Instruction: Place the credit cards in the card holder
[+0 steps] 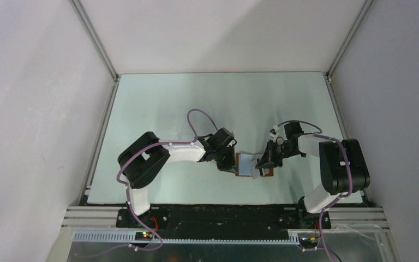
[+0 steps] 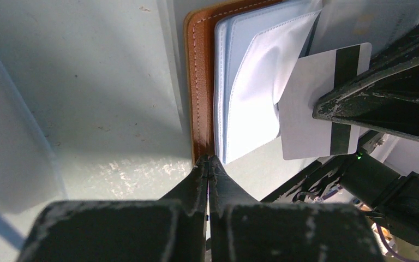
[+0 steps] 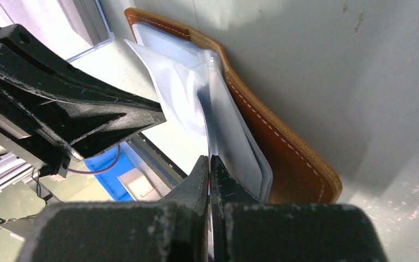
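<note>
The brown leather card holder (image 1: 237,164) lies open on the table between my grippers, with translucent sleeves (image 2: 251,109) folded over. My left gripper is shut at the holder's stitched left edge, nothing visible between its fingers. In the left wrist view a white card with a dark stripe (image 2: 308,109) is by the sleeves, held between the black fingers of my right gripper (image 1: 263,164). In the right wrist view that gripper is shut against the edge of a sleeve; whether anything thin is between its fingertips is hard to tell.
The table (image 1: 218,98) is clear behind and in front of the holder. Both arms reach in from the sides, close to each other. The table's front edge is just below them.
</note>
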